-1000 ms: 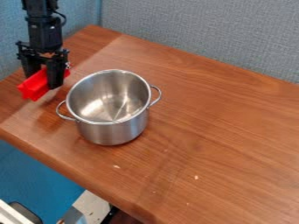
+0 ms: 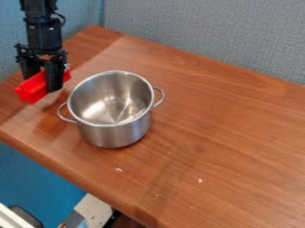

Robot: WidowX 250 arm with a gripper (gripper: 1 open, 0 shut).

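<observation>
My black gripper (image 2: 43,68) hangs at the upper left, shut on a red block (image 2: 36,89) at the left edge of the wooden table. The block lies lengthwise, partly hidden by the fingers; whether it touches the tabletop I cannot tell. To its right stands an empty steel pot (image 2: 114,125) with two side handles.
The table (image 2: 226,142) is clear to the right and behind the pot. Grey padded walls (image 2: 202,36) stand at the back. Beyond the front-left edge are a blue surface and some hardware.
My gripper and the red block have shifted very slightly left and down in the view. The pot has not moved.
</observation>
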